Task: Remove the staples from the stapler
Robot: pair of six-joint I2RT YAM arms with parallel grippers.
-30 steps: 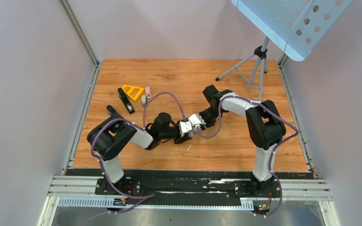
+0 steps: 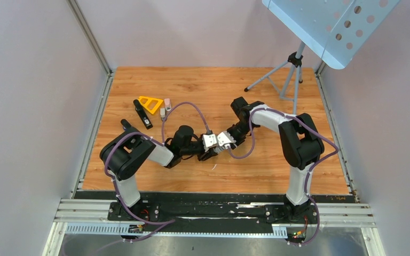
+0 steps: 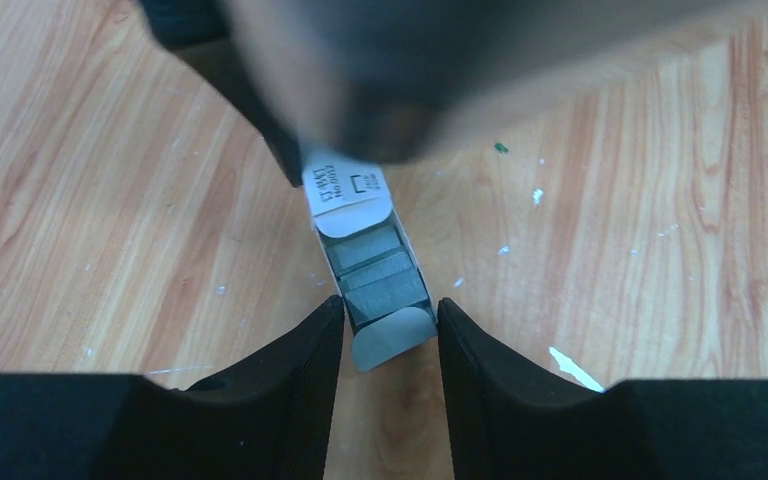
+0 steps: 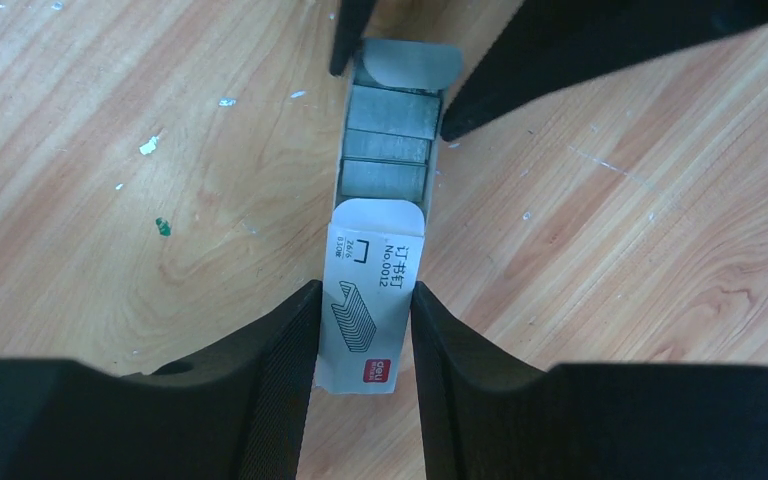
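A small staple box, its white labelled sleeve (image 4: 368,310) slid partly off the inner tray (image 4: 388,120), lies between the grippers, with rows of staples visible in the tray. My left gripper is shut on the tray's outer end, shown in the left wrist view. My right gripper has its fingers on either side of the printed sleeve in the right wrist view; they appear to touch it. Both grippers meet near the middle of the table in the top view.
A black stapler (image 2: 143,114), a yellow triangular piece (image 2: 146,100) and small boxes (image 2: 167,104) lie at the back left. A tripod stand (image 2: 296,85) occupies the back right. The table (image 2: 219,85) between these things is clear behind the arms.
In the top view both grippers have shifted very slightly, the left wrist a little up the frame; otherwise little differs.
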